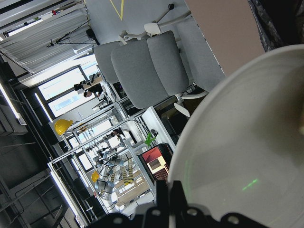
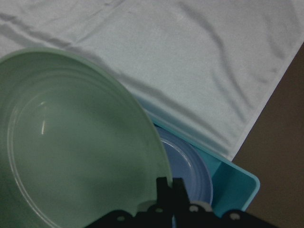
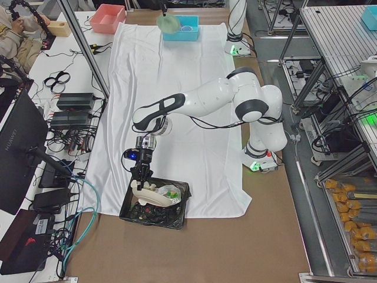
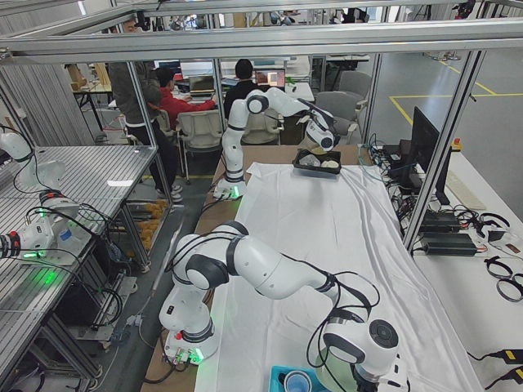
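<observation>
My left gripper (image 3: 140, 177) is shut on the rim of a white bowl (image 1: 237, 142), tilted over a black bin (image 3: 132, 212) lined with dark plastic at the cloth's near end, which holds pale pieces and a clear bag. My right gripper is shut on the rim of a green plate (image 2: 80, 142), held over a blue basket (image 2: 237, 185) at the far end, in which a blue dish (image 2: 187, 161) lies.
The white cloth (image 3: 165, 76) between bin and basket is clear. A pink container (image 3: 107, 17) stands on the left side table, along with cables, electronics and a monitor (image 3: 20, 147).
</observation>
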